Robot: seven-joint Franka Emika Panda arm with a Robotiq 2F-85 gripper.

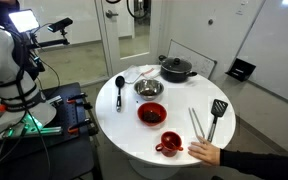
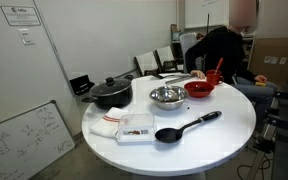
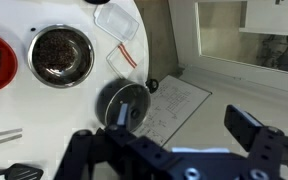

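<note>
In the wrist view my gripper is open with nothing between its fingers, well above and off the table's edge. A metal bowl holding something dark stands mid-table; the red bowl, also with dark contents, sits beside it. Behind them is a lidded black pot. Toward the front lies a red mug, a person's hand close at its right. A black spoon rests on the left side. Tongs and a black spatula lie at the right.
A clear container and a folded towel lie near the pot. The person's arm reaches in from the right. Bare white tabletop shows at the front left. A whiteboard lies beyond the table.
</note>
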